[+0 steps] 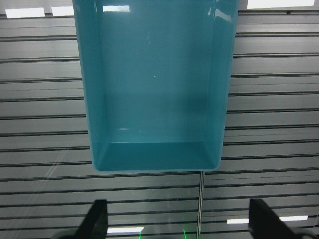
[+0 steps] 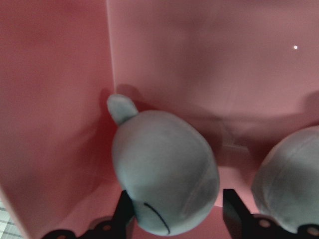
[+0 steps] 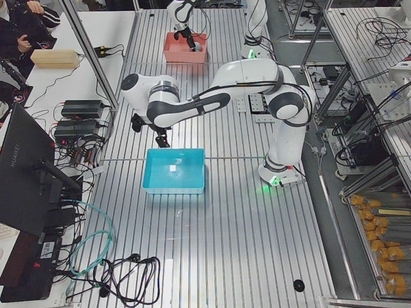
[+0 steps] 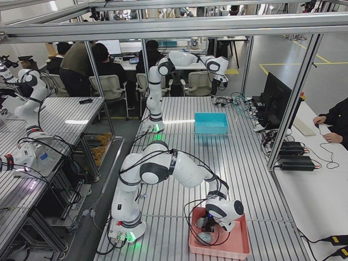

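A pink bin (image 4: 239, 244) holds two grey plush toys, seen close in the right wrist view: one with a small tab (image 2: 164, 169) and another at the right (image 2: 289, 179). My right gripper is down in the bin, open around the lower part of the first toy, its left finger touching or very near it. My left gripper hangs open above the near side of an empty blue bin (image 1: 154, 157), with nothing between its fingers.
The slatted metal table (image 3: 231, 237) is clear around the blue bin. Cables (image 3: 128, 276) lie at a front corner, and a monitor (image 3: 26, 179) and power units stand on the white side table.
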